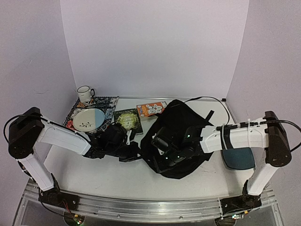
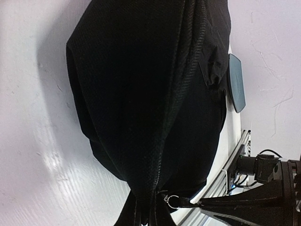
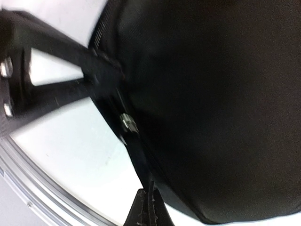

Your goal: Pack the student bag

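Observation:
The black bag [image 1: 181, 113] lies on the table, right of centre. At its near left edge my left gripper [image 1: 139, 157] is shut on the fabric; in the left wrist view the cloth of the bag [image 2: 127, 84] narrows down into the left fingers. A zipper line [image 2: 183, 80] runs toward that pinch. Close beside it, my right gripper [image 1: 159, 170] is at the bag's front left edge. The right wrist view has its fingers closed on the dark tab of a zipper pull [image 3: 128, 123], whose metal part shows above them.
Two books, one dark with a green picture [image 1: 128, 121] and one orange [image 1: 150, 108], lie behind the bag. A plate [image 1: 88, 120] and a mug [image 1: 85, 93] stand at the left on a patterned cloth. A blue-grey flat case [image 1: 239, 158] lies at the right. The front of the table is clear.

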